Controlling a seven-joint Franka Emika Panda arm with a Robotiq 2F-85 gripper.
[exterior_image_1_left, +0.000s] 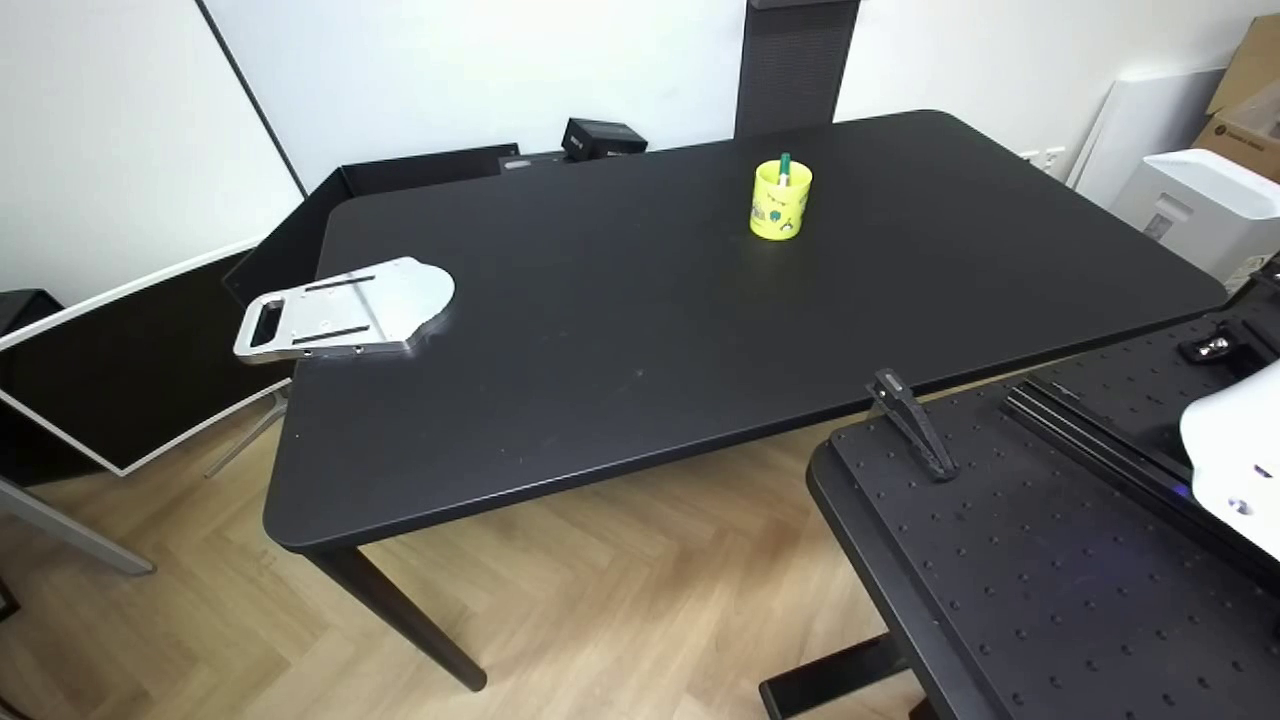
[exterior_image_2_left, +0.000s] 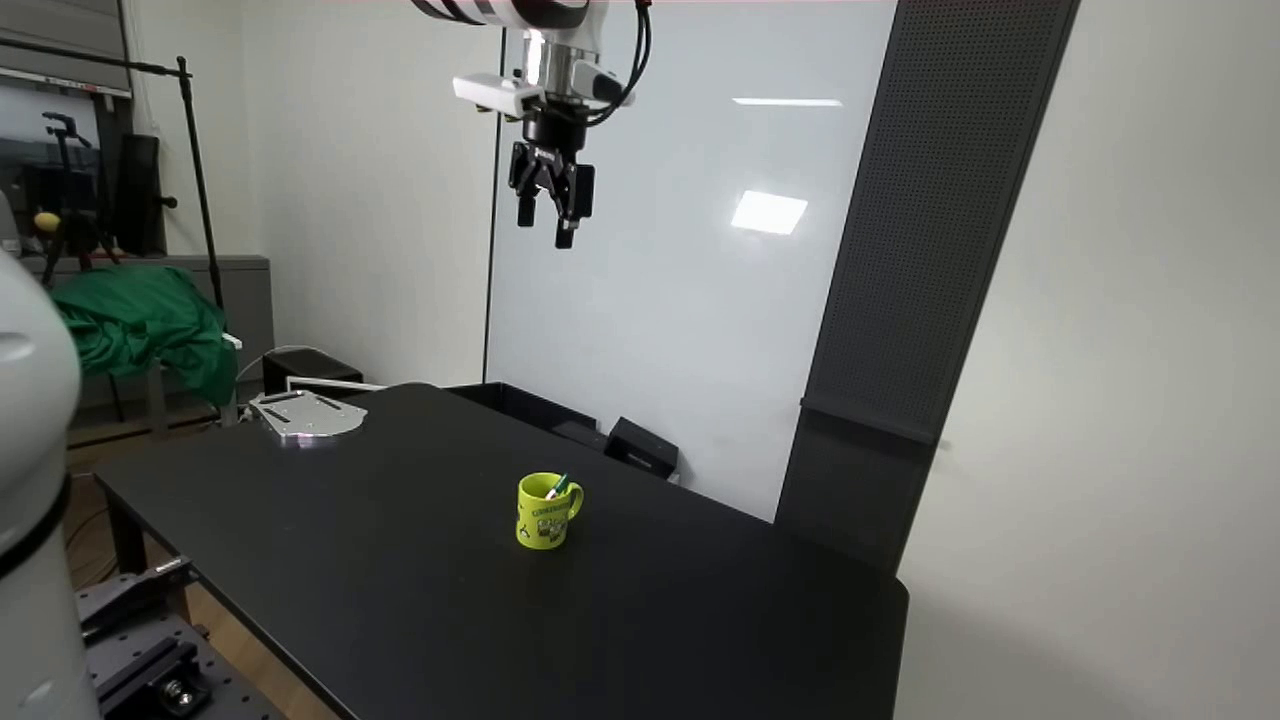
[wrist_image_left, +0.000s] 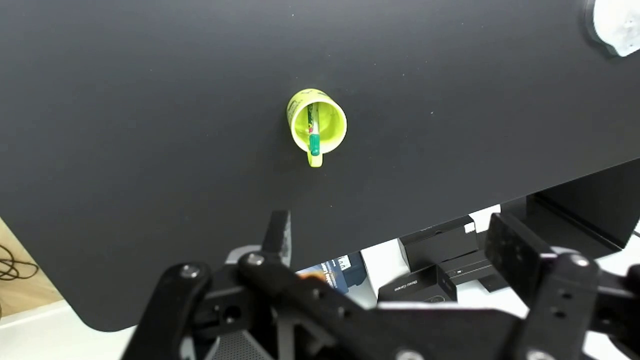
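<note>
A yellow-green mug (exterior_image_1_left: 775, 211) stands upright on the black table, right of its middle in exterior view 1. Inside it leans a marker (wrist_image_left: 314, 129) with a green cap, its end poking just above the rim. In the wrist view the mug (wrist_image_left: 303, 107) is seen from above, its handle (wrist_image_left: 315, 160) towards the bottom of the picture. High over the table, well clear of the mug (exterior_image_2_left: 542, 528), my gripper (exterior_image_2_left: 546, 230) hangs open and empty in exterior view 2. Its two fingers (wrist_image_left: 280, 237) stand wide apart in the wrist view.
A silver metal plate (exterior_image_1_left: 348, 306) lies at the table's left edge, its handle end overhanging. Black boxes (exterior_image_2_left: 642, 445) sit beyond the back edge. Much of the black tabletop (exterior_image_1_left: 576, 324) around the mug is bare.
</note>
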